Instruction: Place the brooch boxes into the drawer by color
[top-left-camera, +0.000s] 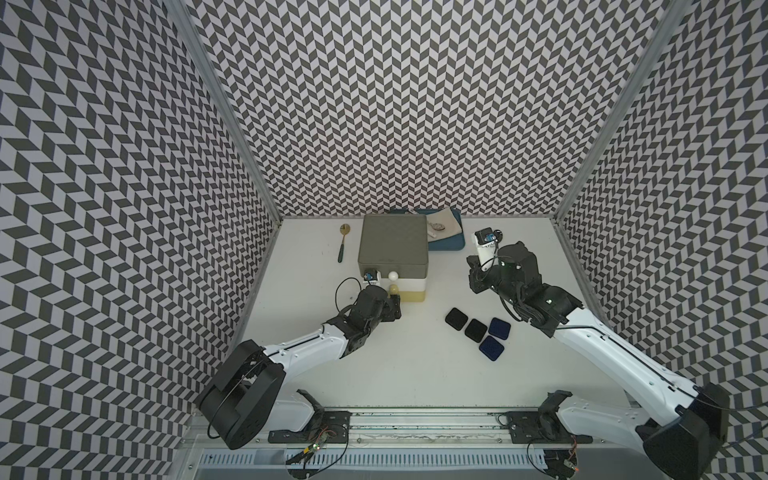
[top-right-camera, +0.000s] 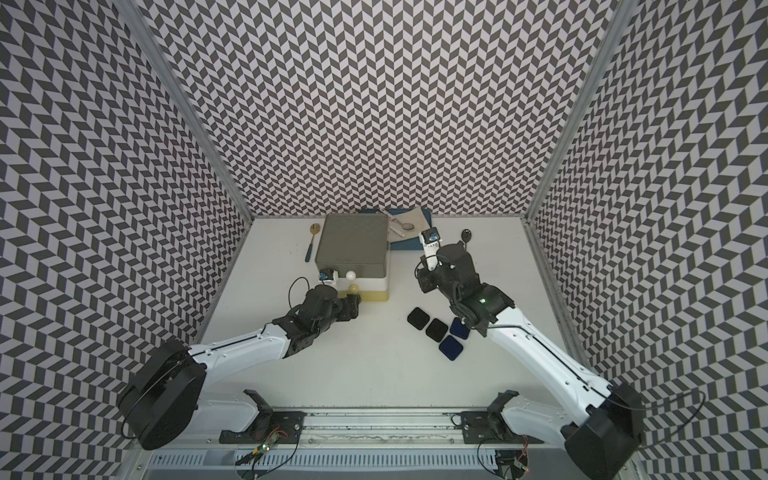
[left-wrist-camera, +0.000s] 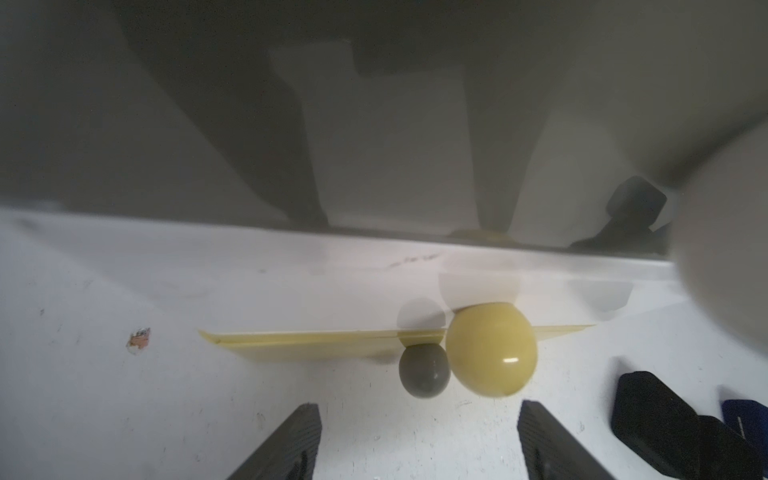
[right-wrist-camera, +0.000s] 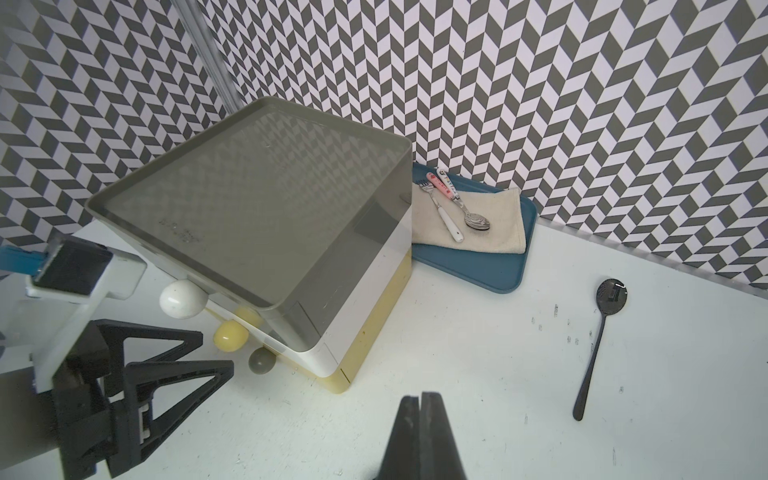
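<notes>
The stacked drawer box (top-left-camera: 393, 240) has grey, white and yellow tiers with white, yellow and grey knobs. My left gripper is part open at its front, fingers apart just short of the grey knob (left-wrist-camera: 424, 369) and yellow knob (left-wrist-camera: 491, 349), nothing visibly between them. Two black boxes (top-left-camera: 456, 318) and two dark-blue boxes (top-left-camera: 491, 347) lie flat right of the drawers, in front. My right gripper is shut and empty, raised above the table right of the drawers.
A blue tray (right-wrist-camera: 480, 272) with cloth and cutlery is behind the drawers. A black spoon (right-wrist-camera: 609, 300) lies to the right, a gold spoon (top-left-camera: 345, 240) to the left. The front-centre table is clear.
</notes>
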